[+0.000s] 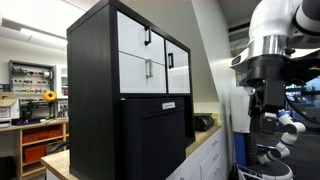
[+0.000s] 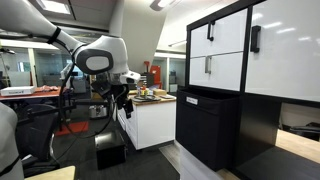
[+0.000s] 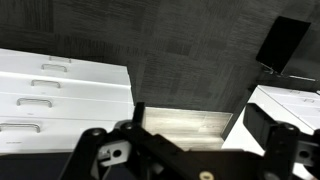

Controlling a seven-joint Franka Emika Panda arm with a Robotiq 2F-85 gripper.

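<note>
My gripper points down in the wrist view, its two dark fingers wide apart with only the floor and a pale strip visible between them. In exterior view 2 the gripper (image 2: 124, 108) hangs in free air to the left of a black cabinet (image 2: 262, 112) and touches nothing. The cabinet has white doors (image 2: 228, 38) with black handles, all closed. Below them sits a black box-like front (image 2: 207, 128), which in exterior view 1 carries a small white label (image 1: 168, 105). The arm shows at the right edge of exterior view 1.
White drawers (image 3: 60, 105) with metal handles lie left of the gripper in the wrist view. A black box (image 2: 110, 150) stands on the dark floor. Behind it, a white counter (image 2: 150, 118) holds small items. The floor under the gripper is mostly clear.
</note>
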